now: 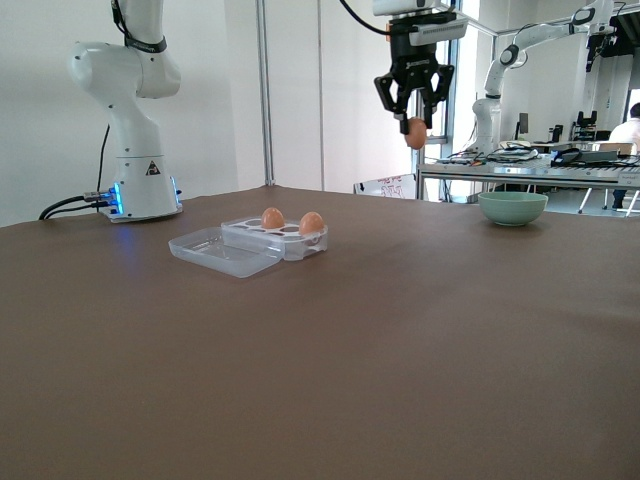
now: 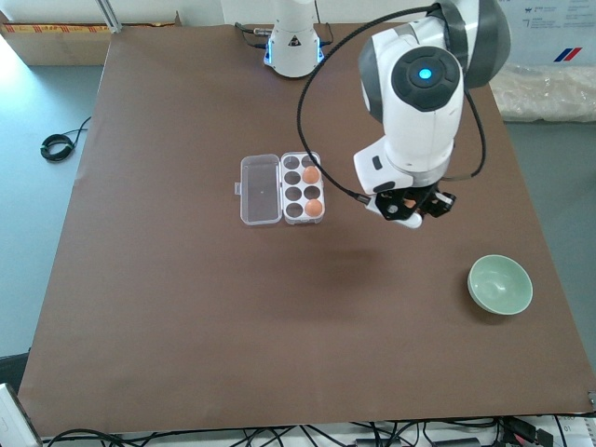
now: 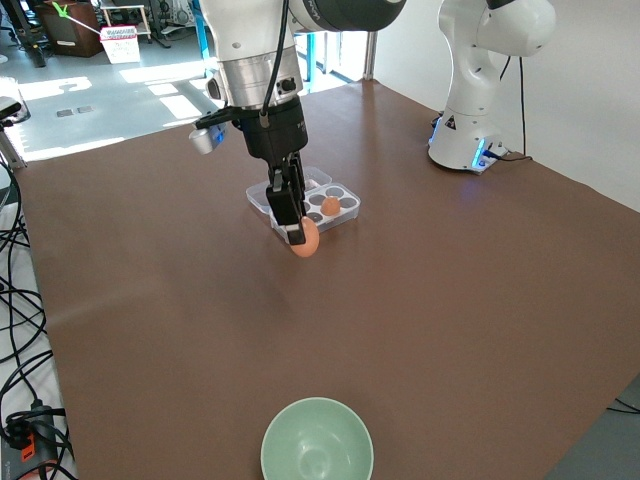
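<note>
My gripper [image 1: 414,120] is shut on a brown egg [image 1: 416,137], held in the air right of the carton; in the right view the same egg [image 3: 306,242] hangs at the black fingertips. An open clear plastic egg carton [image 2: 292,191] lies on the brown table, lid to the left, holding two eggs, one upper [image 2: 311,175] and one lower [image 2: 314,208], with several empty cups. A pale green bowl [image 2: 499,285] sits empty on the right part of the table, apart from the gripper.
My own white robot arm [image 1: 140,160] stands at the back edge of the brown table [image 2: 186,307]. Cables run along the near edge beyond the table. Much of the table surface is bare.
</note>
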